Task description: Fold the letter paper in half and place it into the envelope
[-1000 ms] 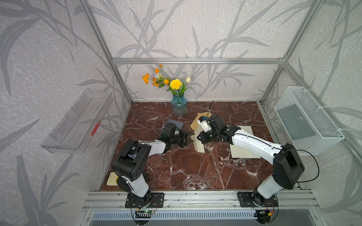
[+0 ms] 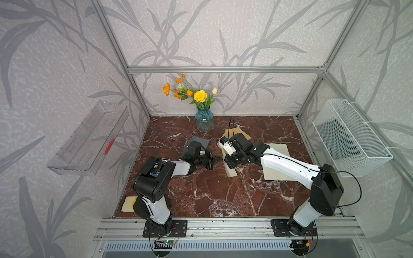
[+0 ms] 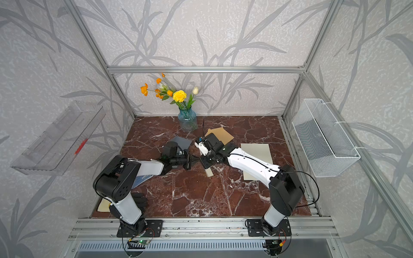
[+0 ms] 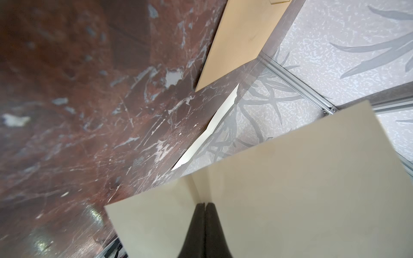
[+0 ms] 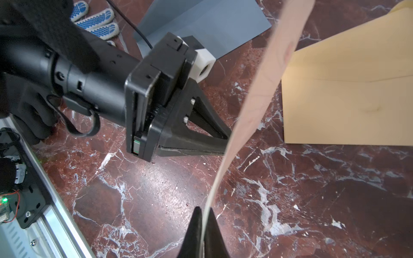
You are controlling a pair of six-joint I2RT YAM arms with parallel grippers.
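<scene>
A cream letter paper stands up off the table between the two grippers, edge-on in the right wrist view. My left gripper is shut, its fingertips against the paper where a crease runs down; whether any paper is pinched there cannot be made out. From the other side reaches my right gripper, fingertips slightly apart, with the paper's lower edge between them. In the top left view the paper (image 2: 230, 172) shows as a slim strip below the right gripper. A tan envelope (image 5: 344, 111) lies behind the grippers, partly covered by the right arm from above.
Another cream sheet (image 2: 275, 162) lies flat at the right. A blue-grey folded piece (image 5: 215, 25) is behind the left gripper, and a flower vase (image 2: 204, 119) stands at the back. The front middle of the table is clear.
The left fingers, spread a second ago, have come together at the paper. The right gripper has shifted left, and the paper has gone from a broad folded shape to a slim strip.
</scene>
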